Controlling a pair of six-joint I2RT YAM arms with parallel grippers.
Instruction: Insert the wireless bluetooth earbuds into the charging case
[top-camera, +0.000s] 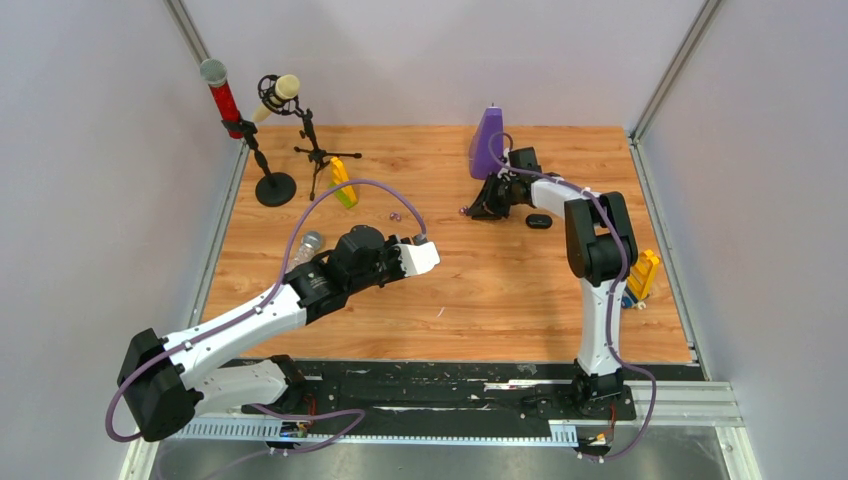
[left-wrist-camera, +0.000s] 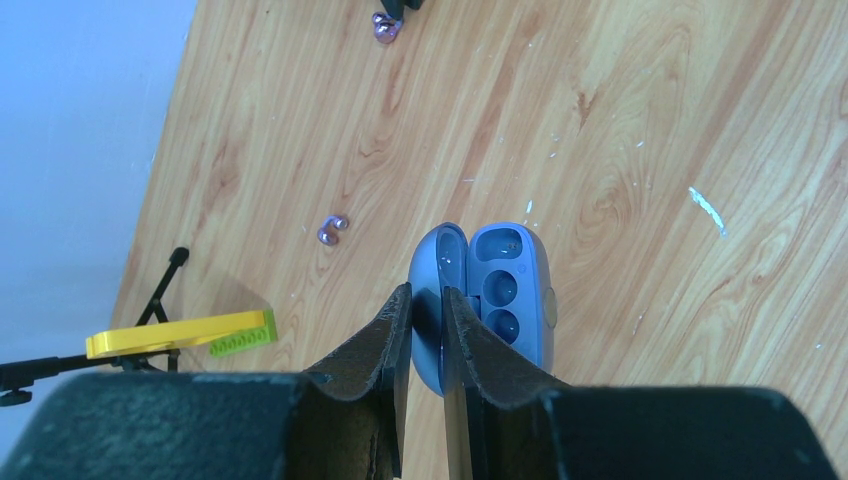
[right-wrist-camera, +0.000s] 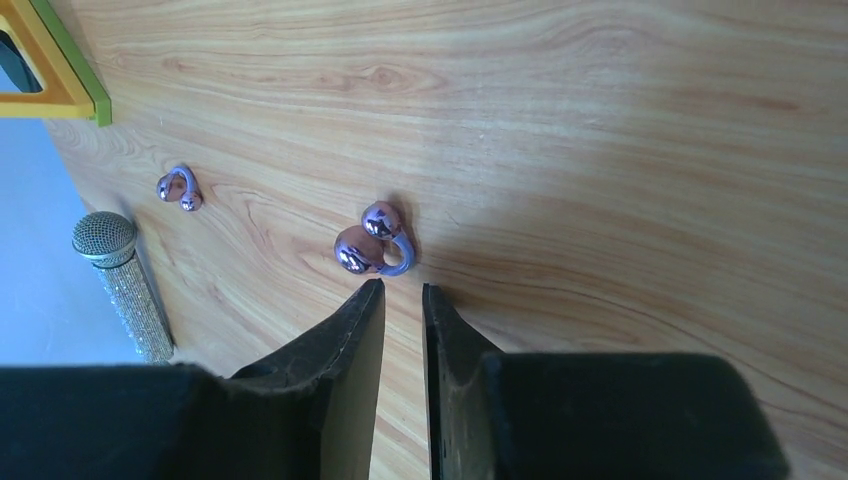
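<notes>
In the left wrist view my left gripper is shut on the lid of the opened blue charging case, held above the table with round hollows facing up. My right gripper is low over the table, its fingers slightly apart with nothing between them, just short of a shiny purple earbud of two balls joined by a curved band. A second earbud lies farther left on the wood, also visible in the top view. The right gripper in the top view is beside the nearer earbud.
A microphone lies at the left. Two microphone stands and a yellow-green object are at the back left. A purple upright object stands behind the right gripper, a black oval beside it. The front middle is clear.
</notes>
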